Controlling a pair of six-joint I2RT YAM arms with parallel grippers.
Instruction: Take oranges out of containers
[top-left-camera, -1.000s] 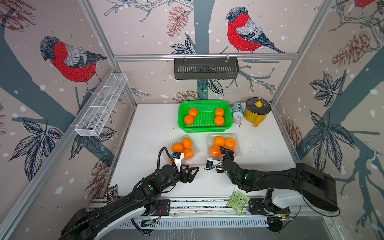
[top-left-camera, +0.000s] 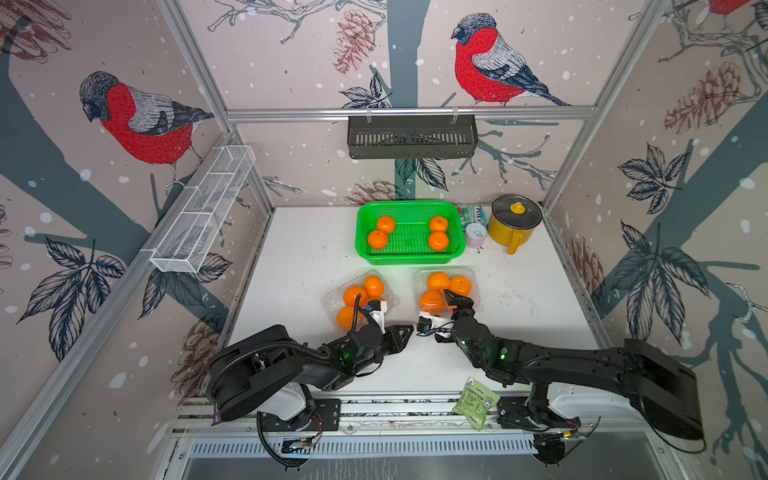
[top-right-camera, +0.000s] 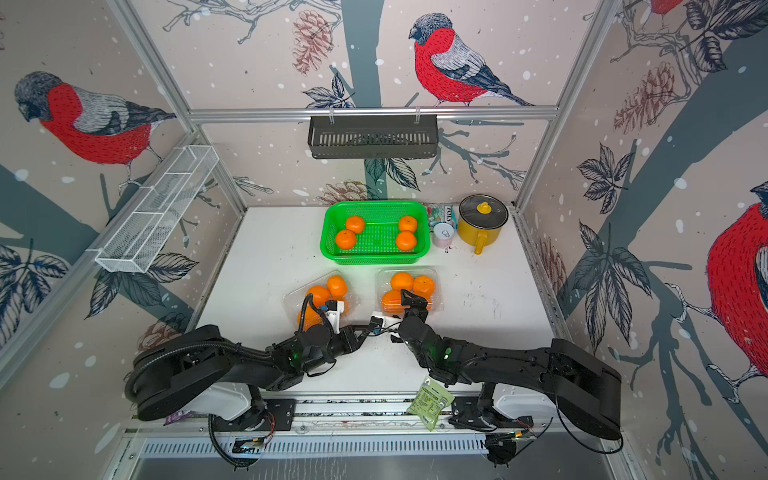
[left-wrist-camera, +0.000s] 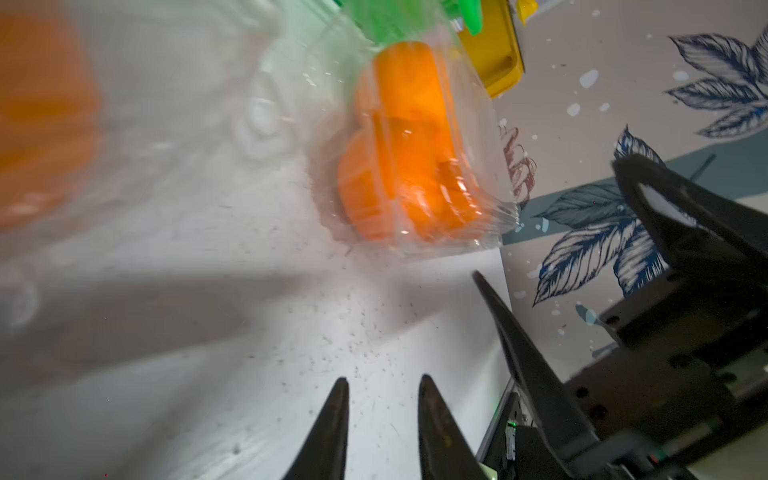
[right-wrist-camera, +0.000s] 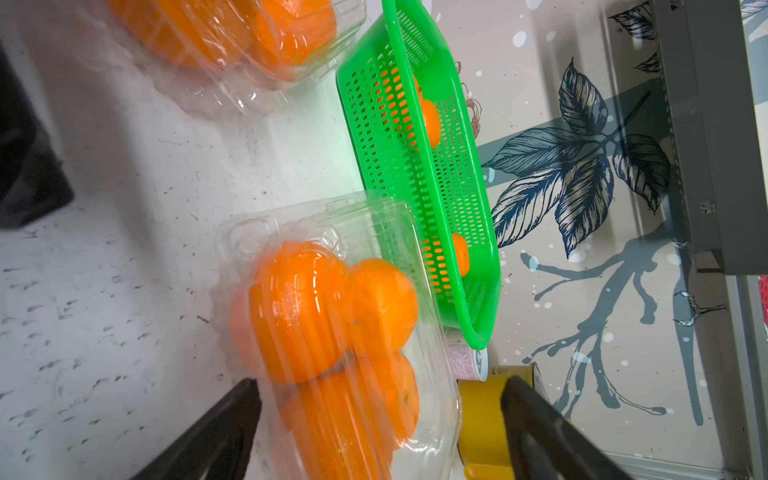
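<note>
Two clear plastic containers of oranges lie on the table: a left one (top-left-camera: 356, 289) and a right one (top-left-camera: 438, 280). Behind them a green basket (top-left-camera: 409, 257) holds oranges in its two sides. My left gripper (top-left-camera: 400, 336) is low at the front, between and in front of the containers; its fingers look parted with nothing between them in the left wrist view. My right gripper is over the right container, fingers wide apart on either side of its oranges, not closed on anything visible.
A yellow pot (top-left-camera: 505, 233) and a pink cup (top-left-camera: 475, 237) stand right of the basket. A green packet (top-left-camera: 476, 400) lies at the front edge. A dark rack (top-left-camera: 412, 140) hangs on the back wall. The table's left part is clear.
My left arm has swung forward and to the right, its gripper now nearer the right one. My right gripper has shifted slightly right; the oranges have not visibly moved.
</note>
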